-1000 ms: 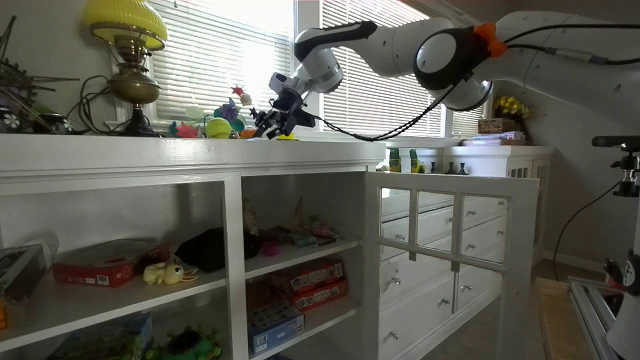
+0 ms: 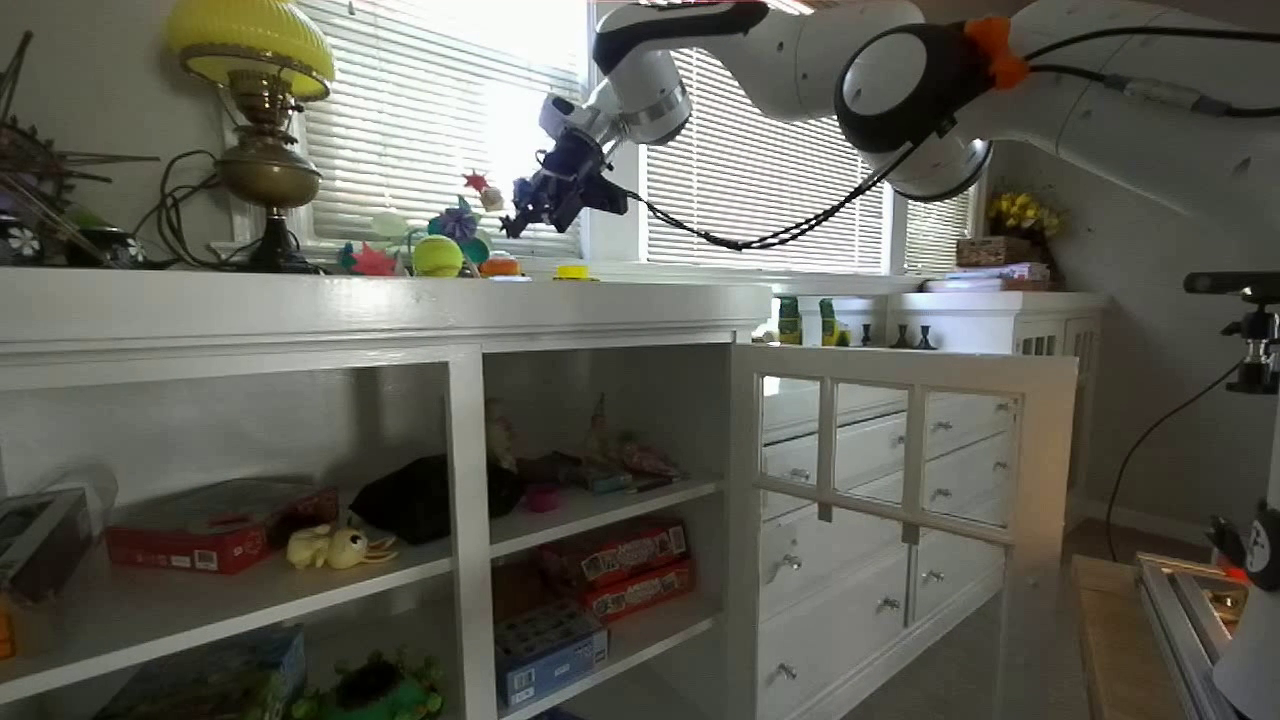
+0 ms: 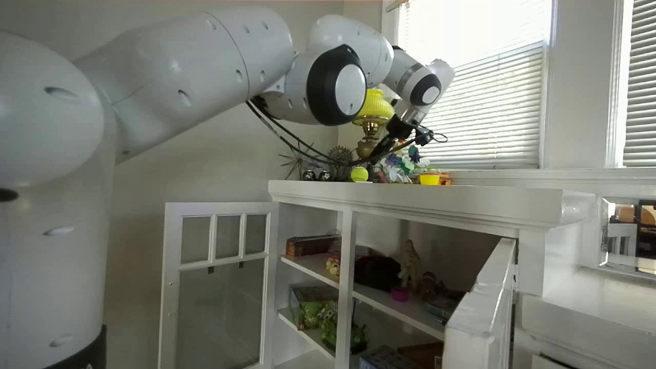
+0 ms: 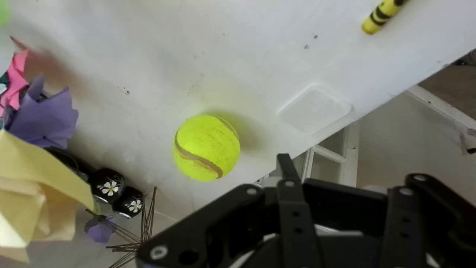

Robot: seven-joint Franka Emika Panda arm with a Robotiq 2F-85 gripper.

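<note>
My gripper (image 2: 531,220) is raised above the white cabinet top, with its fingers shut and nothing visible between them. In the wrist view, its black fingers (image 4: 292,201) reach in from the lower right. A yellow-green tennis ball (image 4: 206,148) sits on the white surface, apart from the gripper. Near the front edge lies a clear, shallow rectangular piece (image 4: 315,108). A yellow crayon-like thing with black bands (image 4: 382,17) is cut off by the top border. In exterior view 2, a yellow cup (image 3: 430,179) stands beside an orange item (image 3: 444,179) on the cabinet top.
Paper flowers (image 4: 47,114) and dark pots with white flowers (image 4: 107,185) crowd the back and left. A brass lamp with a yellow shade (image 2: 270,168) stands at the left. Below, the cabinet's glass door (image 2: 888,456) hangs open. White surface around the ball is mostly bare.
My gripper has risen from close above the cabinet top and shifted slightly left in exterior view 1. The orange item and yellow cup show more clearly there now. The ball has stayed put.
</note>
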